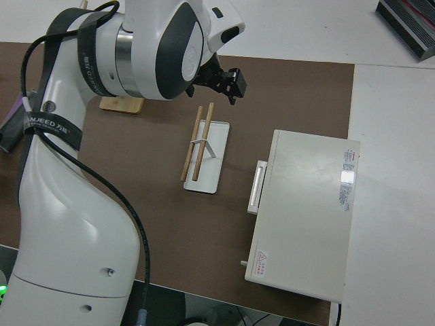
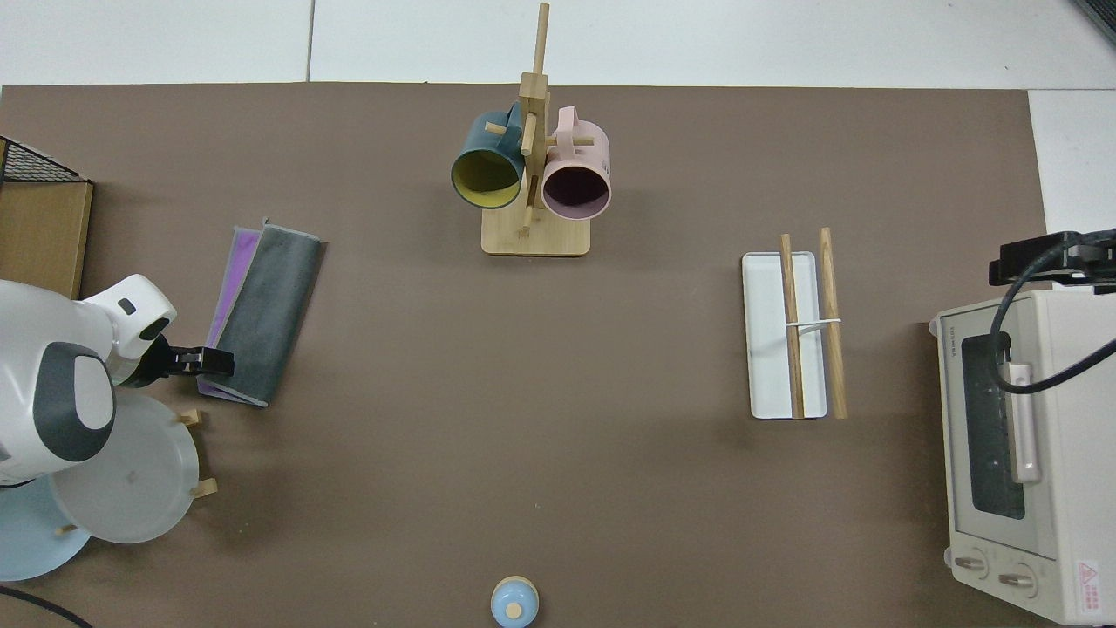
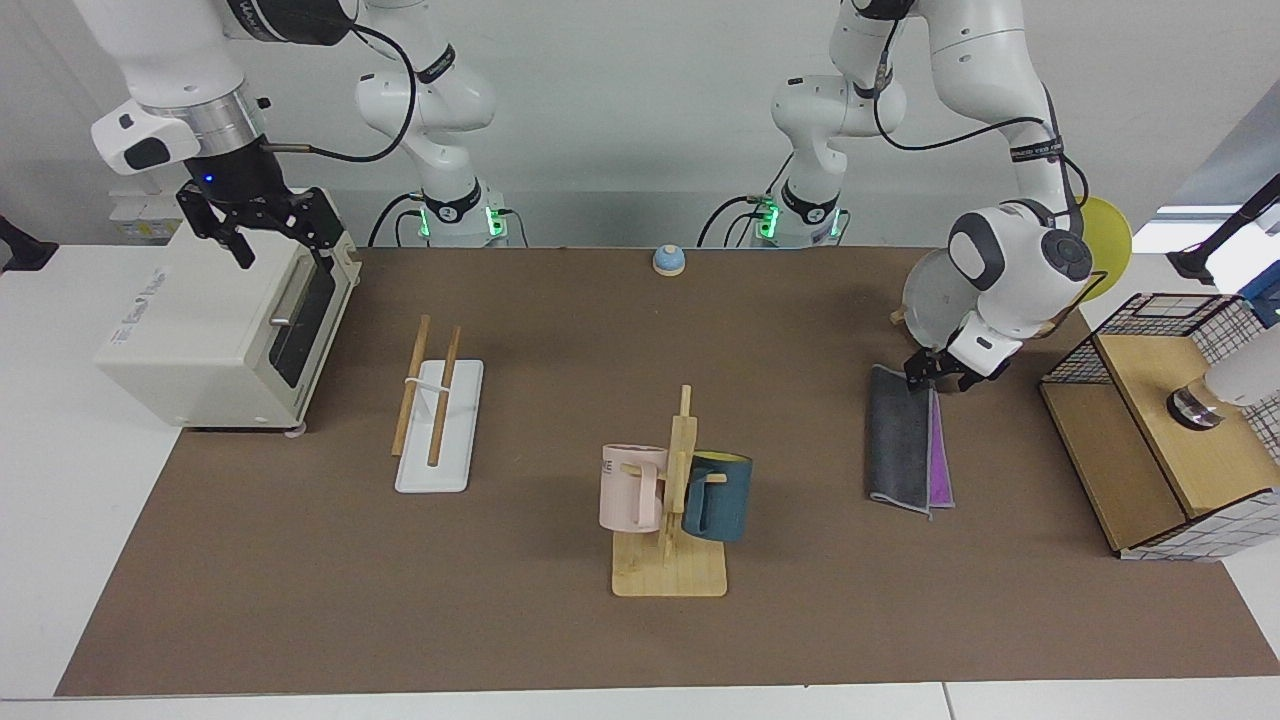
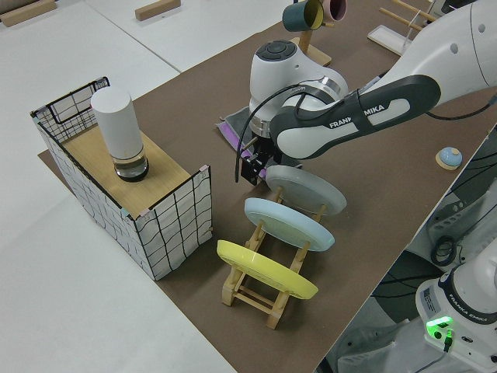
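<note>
One gripper (image 2: 204,361), at the top view's left, hangs over the lower end of a folded grey and purple cloth (image 2: 270,303), just above the plate rack with white, blue and yellow plates (image 4: 268,268). I cannot tell whether it is open or shut. The other gripper (image 3: 270,228) is raised over the white oven (image 2: 994,450); whether it is open or shut is unclear. A wooden mug tree (image 2: 534,241) holds a teal mug (image 2: 486,162) and a pink mug (image 2: 575,178).
A white board with two wooden rods (image 2: 764,335) lies right of centre. A small blue round object (image 2: 514,602) is near the front edge. A wire basket with a wooden shelf (image 2: 42,235) stands at the left. The middle of the mat is clear.
</note>
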